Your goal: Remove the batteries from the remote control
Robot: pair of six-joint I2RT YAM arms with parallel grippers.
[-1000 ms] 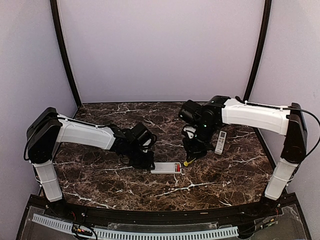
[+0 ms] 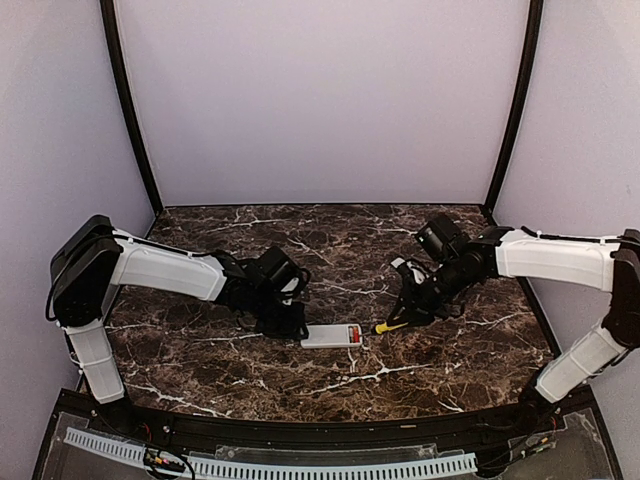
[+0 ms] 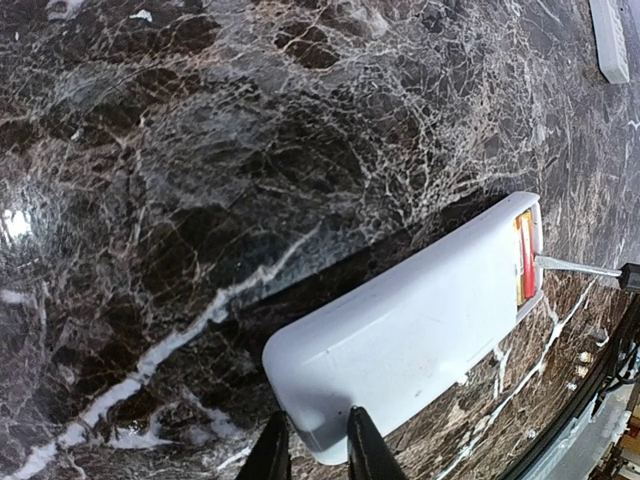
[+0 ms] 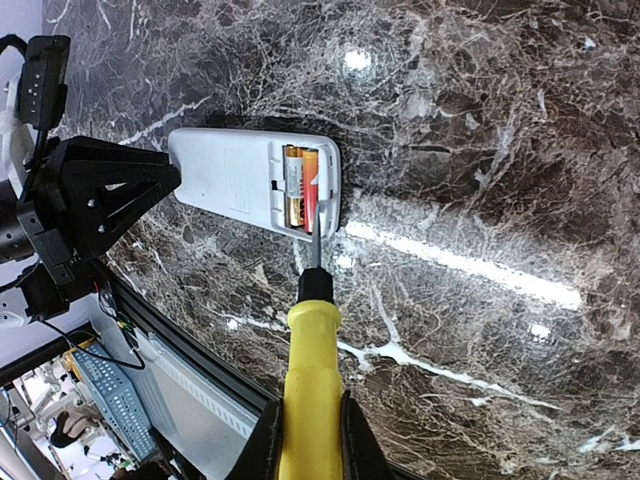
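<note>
The white remote control (image 2: 327,336) lies back up on the dark marble table, its battery compartment uncovered at the right end. Two batteries sit side by side in it: an orange-red battery (image 4: 310,182) at the outer side and a silver-and-copper battery (image 4: 293,185) beside it. My left gripper is shut on the opposite end of the remote. A yellow-handled screwdriver (image 4: 314,365) is held in my right gripper, shut on its handle. The metal screwdriver shaft (image 3: 580,265) reaches over the compartment's end wall, its tip at the orange-red battery's lower end.
A second white remote-like object (image 3: 610,38) lies farther back, at the upper right of the left wrist view. Bare marble (image 2: 330,250) surrounds the remote. A dark frame edge (image 2: 300,430) runs along the front.
My right arm has swung right and its gripper has tilted lower, laying the screwdriver flatter while its tip stays by the compartment. The arm now covers the second white object. Left arm and remote look unmoved.
</note>
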